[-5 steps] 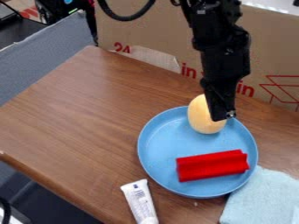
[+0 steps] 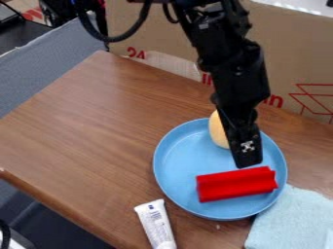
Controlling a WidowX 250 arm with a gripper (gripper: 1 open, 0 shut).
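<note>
My black gripper (image 2: 244, 146) hangs low over a light blue plate (image 2: 182, 165), in front of a pale yellow rounded object (image 2: 219, 129) at the plate's back that it partly hides. Its fingertips point down just behind a red cloth-like roll (image 2: 235, 185) lying on the plate's front half. The gripper is open, though the gap between its fingers is hard to see from this angle.
A white tube (image 2: 155, 224) lies front left of the plate, a pale blue cloth (image 2: 290, 224) at the front right. The wooden table (image 2: 92, 126) is clear on the left. A cardboard box (image 2: 156, 39) stands behind.
The gripper has moved downward and slightly toward the camera, closer to the red roll and over more of the yellow object. The objects on the table look unmoved.
</note>
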